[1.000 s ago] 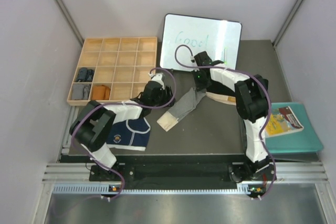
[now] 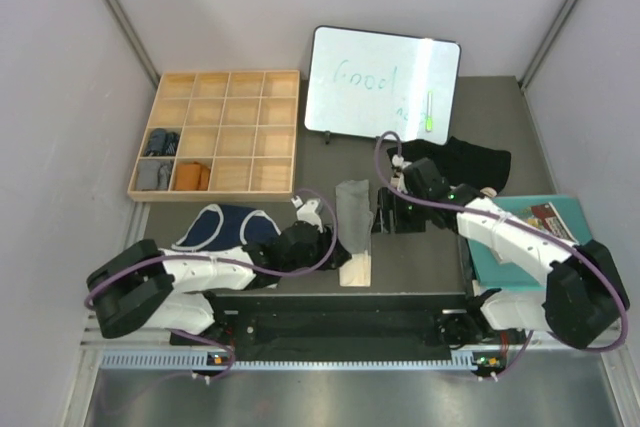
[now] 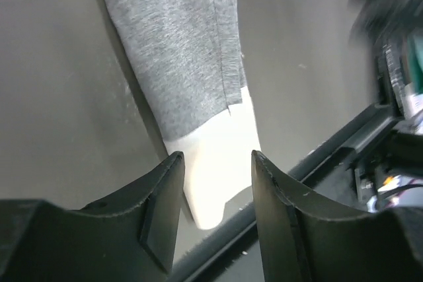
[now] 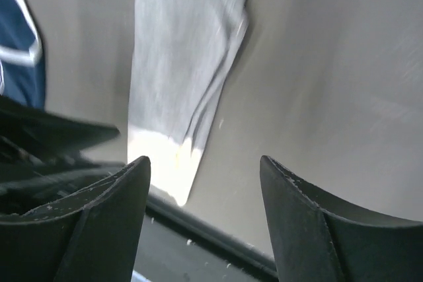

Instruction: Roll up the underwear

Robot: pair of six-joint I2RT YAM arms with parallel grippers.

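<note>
The grey underwear (image 2: pixel 353 209) lies lengthwise at the table's middle, folded into a strip with a cream end (image 2: pixel 355 272) toward the front edge. My left gripper hangs over that cream end, part open, with the cloth visible below and between its fingers. My right gripper stands open to the right of the strip, the cloth beyond its fingers in the right wrist view; nothing is shown held in it.
A wooden grid box (image 2: pixel 215 112) with folded items is at back left. Dark blue underwear (image 2: pixel 230 222) lies left, black cloth (image 2: pixel 475 162) back right, a teal folder (image 2: pixel 520 267) right. A whiteboard (image 2: pixel 380 87) stands behind.
Both arms have moved toward the front, the right also rightward. The grey underwear, earlier diagonal with my right gripper at its far end, now lies straight front to back.
</note>
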